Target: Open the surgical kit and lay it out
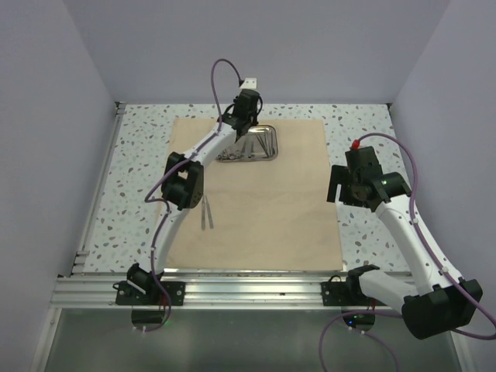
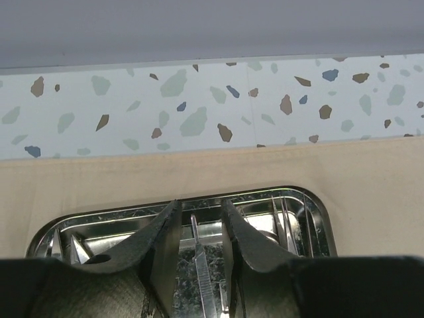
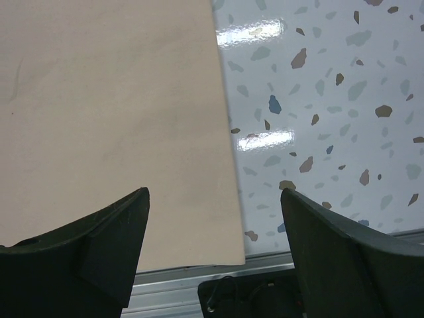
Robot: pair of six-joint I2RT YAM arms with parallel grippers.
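The metal tray [image 2: 99,215] lies at the back of the cloth, with several slim instruments inside. Over it is my left gripper, open; a slender handled tool [image 2: 202,275] shows between the fingers, lower down in the tray. More pointed instruments [image 2: 286,222] rest at the tray's right end, and others lie at its left. From above, the left arm covers part of the tray [image 1: 277,143]. Two thin instruments [image 1: 209,212] lie side by side on the left of the cloth. My right gripper is open and empty above the cloth's right edge.
The beige cloth [image 1: 267,217] is bare across its middle and right. Speckled table [image 1: 364,240] borders it on both sides, clear of objects. A back wall [image 2: 212,33] rises behind the tray, and a metal rail [image 1: 256,283] runs along the front.
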